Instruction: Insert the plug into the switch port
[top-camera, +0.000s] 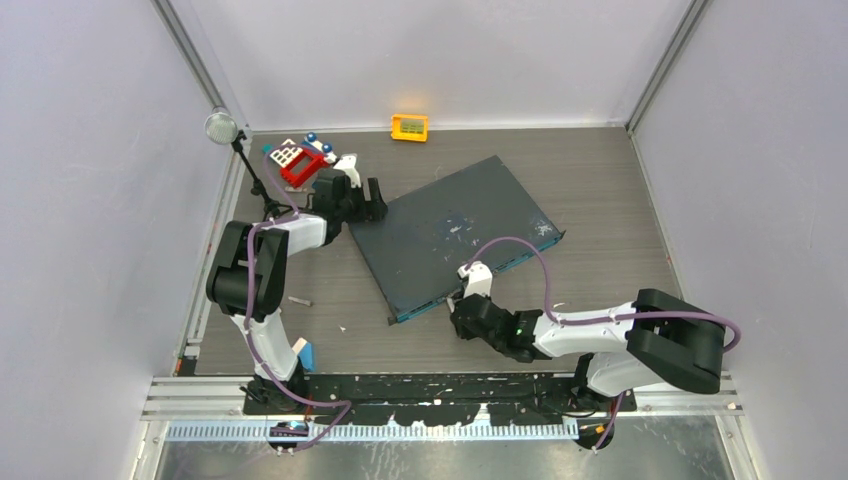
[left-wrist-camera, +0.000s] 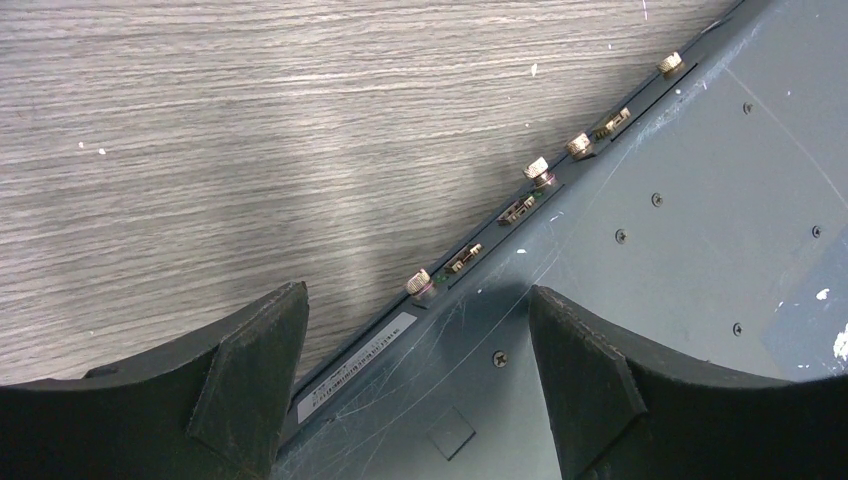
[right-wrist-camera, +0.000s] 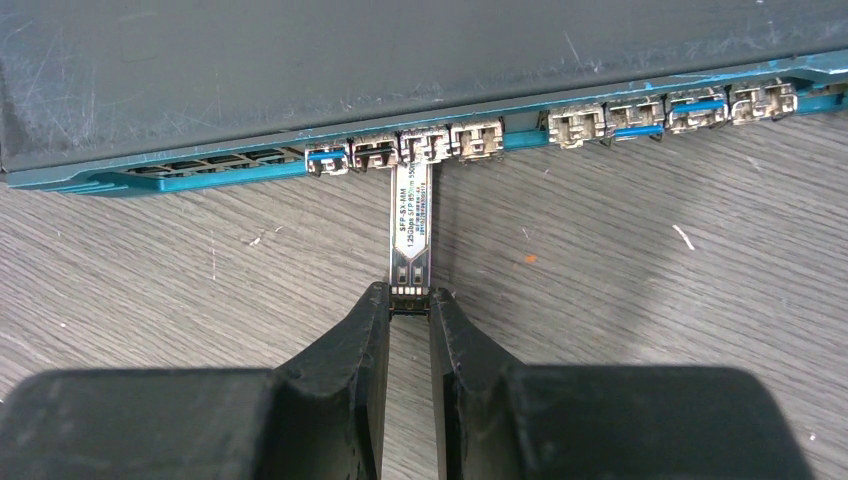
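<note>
My right gripper is shut on the silver SFP plug (right-wrist-camera: 410, 220), whose far end meets a cage (right-wrist-camera: 425, 145) in the row of ports along the switch's (right-wrist-camera: 250, 60) blue-trimmed front; how deep it sits I cannot tell. In the top view this gripper (top-camera: 455, 305) is at the switch's lower edge. My left gripper (top-camera: 372, 200) hangs open over the switch's upper-left corner; its wrist view shows empty fingers either side of the edge with thumbscrews (left-wrist-camera: 536, 168).
Toys (top-camera: 305, 168) and a lamp (top-camera: 222, 127) stand at the back left, a yellow box (top-camera: 409, 127) at the back. A small loose piece (top-camera: 300, 301) lies left of the switch. The table right of the switch is clear.
</note>
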